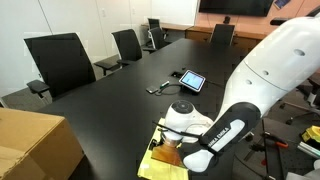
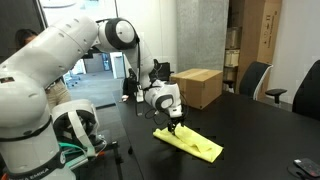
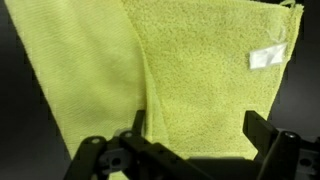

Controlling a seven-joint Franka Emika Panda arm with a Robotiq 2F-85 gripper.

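A yellow towel [image 3: 210,75] lies on the dark table, with a lengthwise fold or ridge down its middle and a small white tag [image 3: 267,56] near one edge. Exterior view 2 shows the same towel [image 2: 205,149] spread flat apart from some raised folds. Directly over the cloth is my gripper, its fingers open wide. The ridge runs close to the left finger [image 3: 138,124]; nothing is clasped. From the side, the gripper is low over the towel, and I cannot tell whether the fingertips touch it. In exterior view 1 the arm hides part of the towel [image 1: 157,171].
A cardboard box [image 2: 198,88] stands on the table behind the towel. A tablet [image 1: 192,80] with a cable lies farther along the table, and office chairs [image 1: 72,62] line its edge. Bare table [image 1: 110,110] surrounds the towel on several sides.
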